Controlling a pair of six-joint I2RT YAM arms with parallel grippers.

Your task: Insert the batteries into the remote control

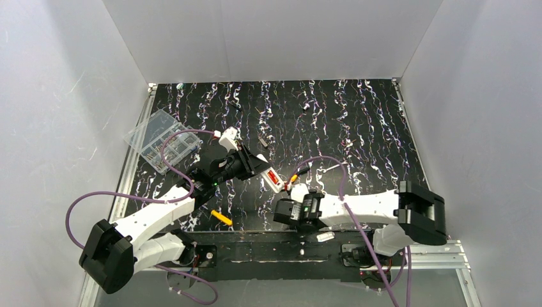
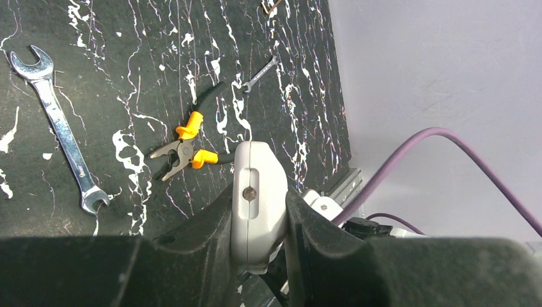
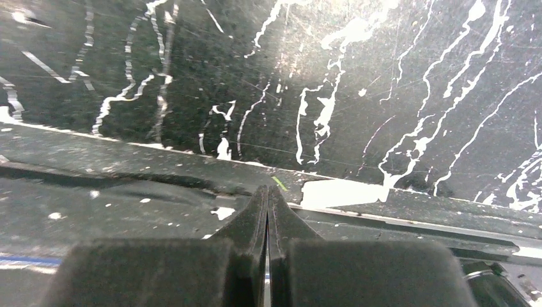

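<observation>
The white remote control [image 1: 275,184] is held at its upper end by my left gripper [image 1: 259,166], above the table. Its battery bay faces up in the top view, and something red shows inside, likely a battery. In the left wrist view the remote's narrow end [image 2: 259,166] with a screw stands between the black fingers. My right gripper [image 1: 281,211] is low by the table's front edge. In the right wrist view its fingertips [image 3: 261,199] meet with nothing visible between them. No loose battery can be made out.
Pliers [image 2: 185,148] with yellow-black handles lie near the remote, with a large wrench [image 2: 59,128] further off. A flat white piece [image 3: 342,193] lies along the front edge. A clear compartment box [image 1: 167,142] stands at left; a yellow-handled tool [image 1: 221,218] lies front left.
</observation>
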